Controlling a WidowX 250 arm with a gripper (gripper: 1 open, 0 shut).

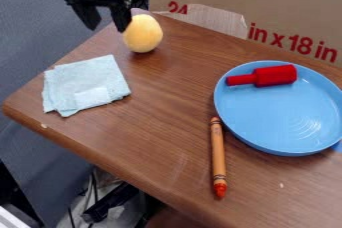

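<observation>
My gripper (104, 14) is black and hangs at the top left, its fingers pointing down, just above and left of a pale yellow round object (143, 36). It appears open, and I see nothing between its fingers. A light blue folded cloth (84, 85) lies at the left of the wooden table. A blue plate (278, 120) holds a red cylindrical object (274, 75) with a thinner handle. An orange crayon (218, 157) with a red tip lies left of the plate.
A cardboard panel (247, 2) with red lettering stands along the back. The middle of the table (154, 132) is bare. The table's edge runs diagonally along the left, with cables and floor below.
</observation>
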